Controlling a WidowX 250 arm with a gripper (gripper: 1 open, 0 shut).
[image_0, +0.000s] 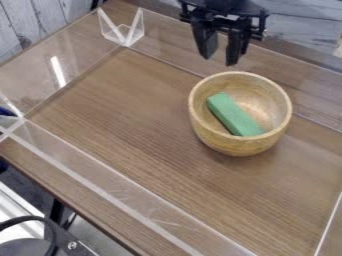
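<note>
A round wooden bowl (239, 142) stands on the wooden surface at centre right, holding a green rectangular block (234, 114) that lies at a slant inside it. The dark gripper (219, 45) is at the top of the camera view, behind and above the bowl, clear of the block. Two separated finger shapes show, with nothing visible held between them; how far open they are is hard to tell.
A clear plastic piece (122, 30) sits at the back left. Dark cables and a round dark part (27, 240) are at the lower left. The surface left of and in front of the bowl is clear.
</note>
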